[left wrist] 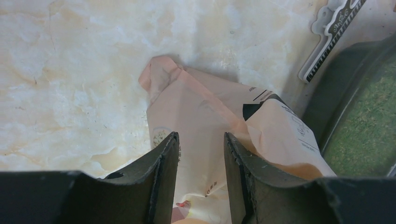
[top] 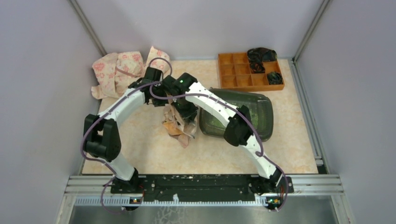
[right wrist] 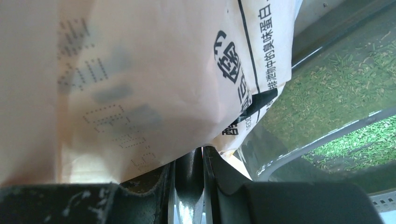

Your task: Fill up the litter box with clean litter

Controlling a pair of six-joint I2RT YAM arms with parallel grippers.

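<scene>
A crumpled paper litter bag lies left of the dark green litter box, which holds green pellets. My left gripper is part open over the bag, which shows between and beyond its fingertips; whether it touches it is unclear. My right gripper is at the bag beside the box; a dark, shiny strip shows between its fingers, and whether they grip paper cannot be told.
Floral bags lie at the back left. A wooden divided tray with black bags stands behind the box. A grey slotted tool lies near the box. The front table is clear.
</scene>
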